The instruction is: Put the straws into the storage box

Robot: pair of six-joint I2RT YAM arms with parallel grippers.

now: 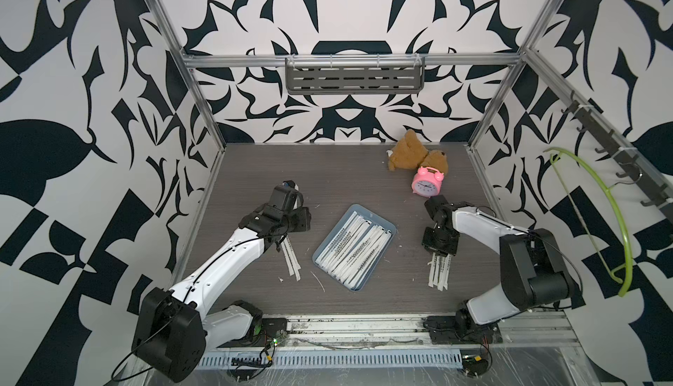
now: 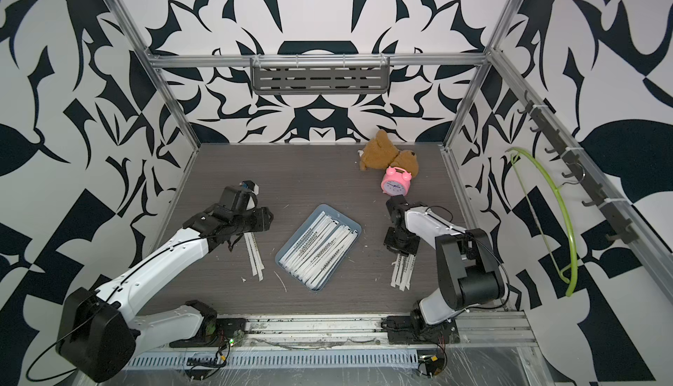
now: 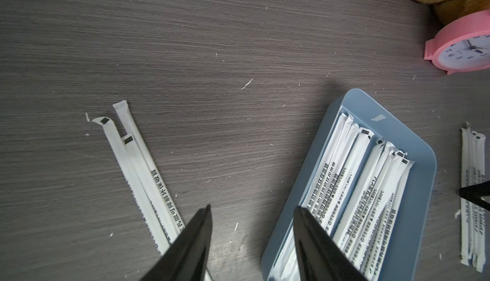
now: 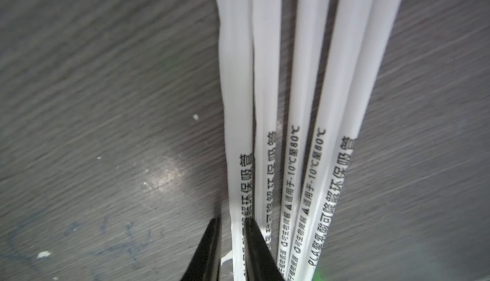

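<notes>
The blue-grey storage box [image 1: 389,240] sits mid-table, holding many white paper-wrapped straws [image 3: 347,179]. My left gripper hangs open above the table between the box and a few loose straws [image 3: 135,168], its fingers empty. On the right, my right gripper is down at another group of straws [image 4: 326,92], its fingertips at the leftmost one, partly open; whether that straw is between them is unclear.
A pink alarm clock [image 1: 426,184] and a brown plush toy [image 1: 406,151] stand at the back right, behind the right arm. The back left of the table is clear, apart from small scraps.
</notes>
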